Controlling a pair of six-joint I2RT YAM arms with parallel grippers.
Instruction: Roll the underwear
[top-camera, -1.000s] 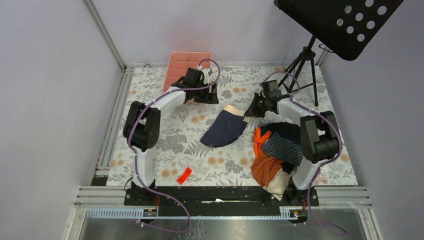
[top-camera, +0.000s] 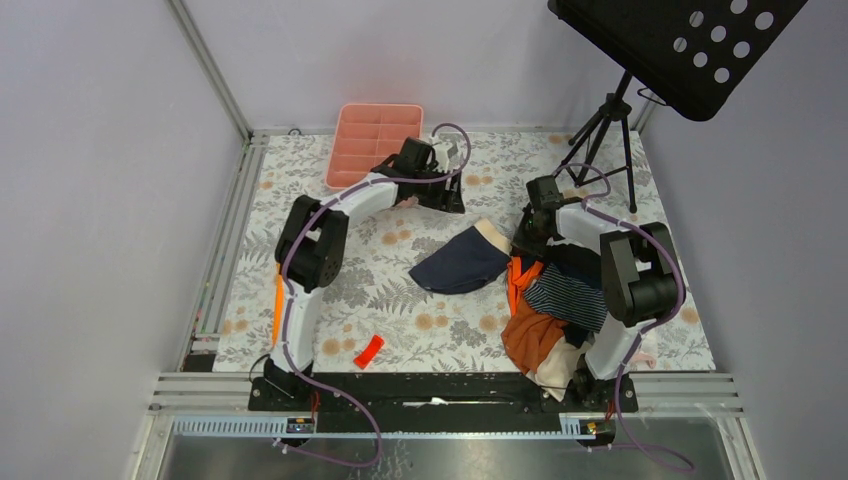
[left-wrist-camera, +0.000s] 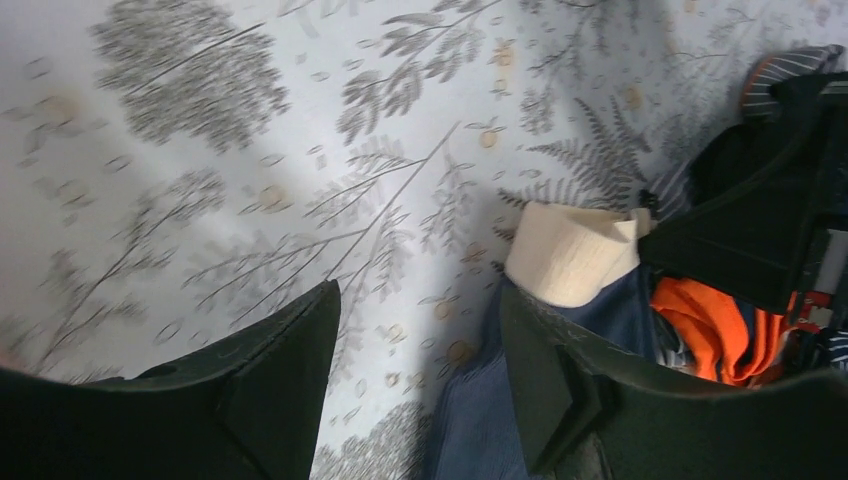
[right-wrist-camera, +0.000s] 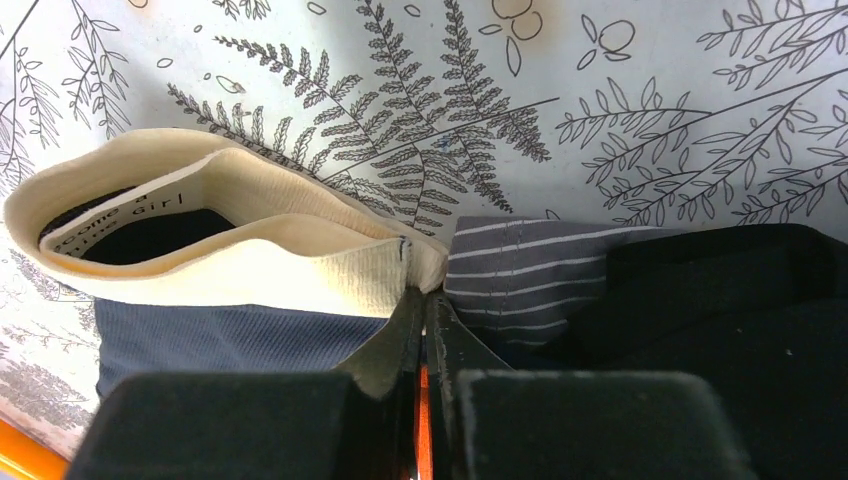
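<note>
Navy underwear (top-camera: 455, 262) with a cream waistband (right-wrist-camera: 320, 270) lies near the middle of the table. My right gripper is shut at the waistband's right end, its fingertips against the cream cloth, beside a grey striped garment. My left gripper hangs open above the table, up and left of the underwear, with nothing between its fingers. In the left wrist view the waistband stands up slightly, partly folded, with the right gripper at its end.
A pile of clothes (top-camera: 562, 300) fills the table's right front. A pink divided box (top-camera: 365, 130) stands at the back, a black stand (top-camera: 630, 170) at the back right. A red item (top-camera: 368, 350) lies at the front; an orange item lies at the left middle.
My right gripper has moved toward the front and right, the underwear's waistband end shifting with it toward the clothes pile. My left gripper has moved right.
</note>
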